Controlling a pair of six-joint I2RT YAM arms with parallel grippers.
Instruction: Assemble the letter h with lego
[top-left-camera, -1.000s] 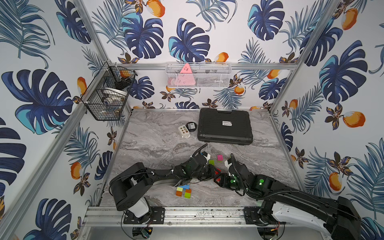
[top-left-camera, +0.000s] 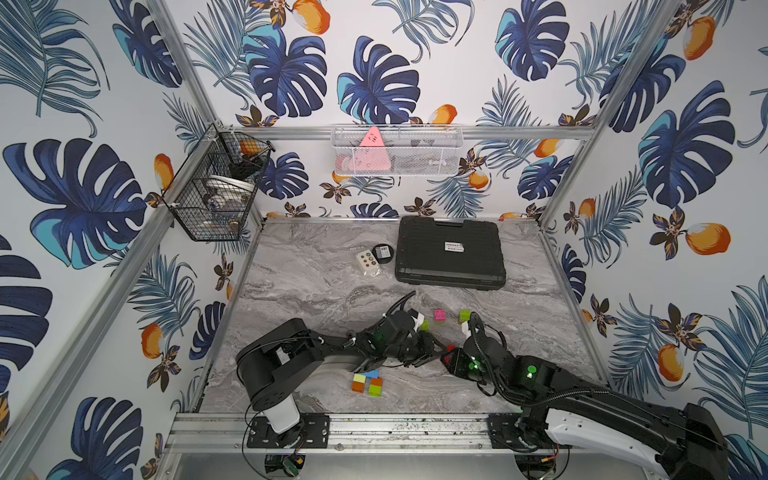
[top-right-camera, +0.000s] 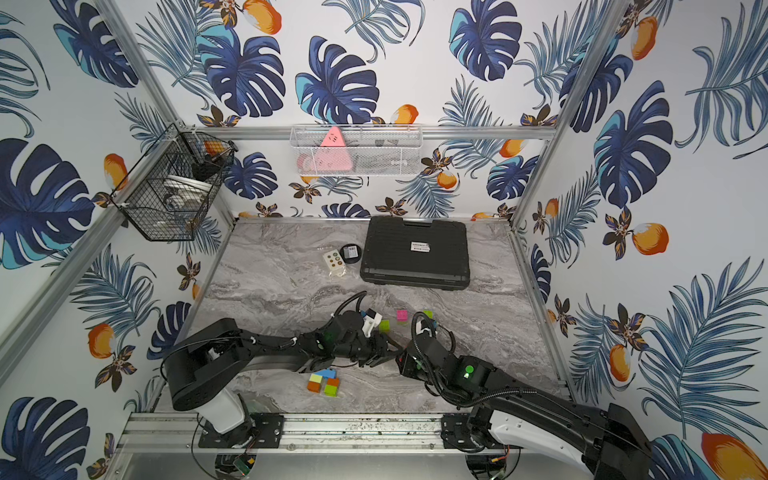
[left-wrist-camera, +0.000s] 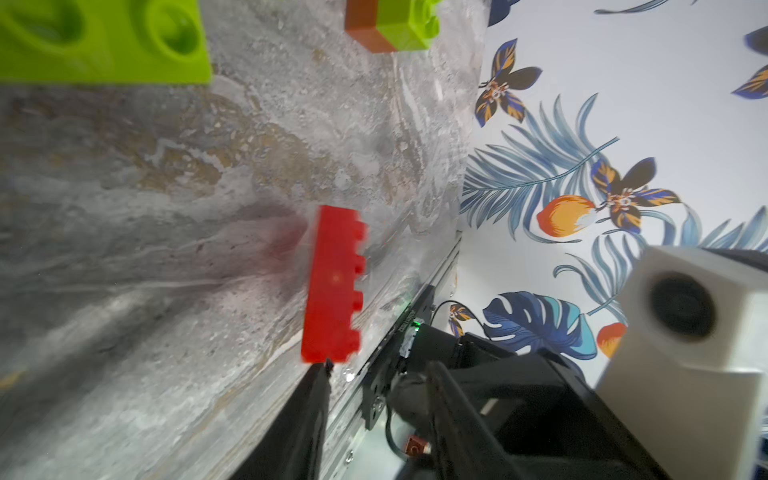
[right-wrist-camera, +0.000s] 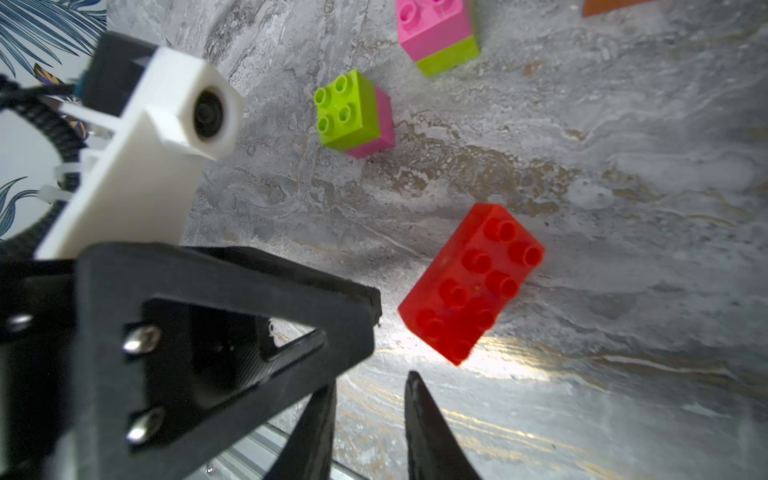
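A red brick lies between the grippers, just beyond the fingertips in both wrist views. My left gripper and my right gripper are part open, with nothing seen between their fingers. In the right wrist view, a green-pink brick and a pink-green brick stand beyond it. The left wrist view shows a green brick and a green-orange brick. A cluster of blue, yellow, orange and green bricks lies below the left arm in the top left view.
A black case sits at the back of the table, with a small pad and a round black item left of it. The table's left part is otherwise clear.
My right gripper has moved right, away from the left one, and the green brick behind it shows more. The left arm has shifted slightly.
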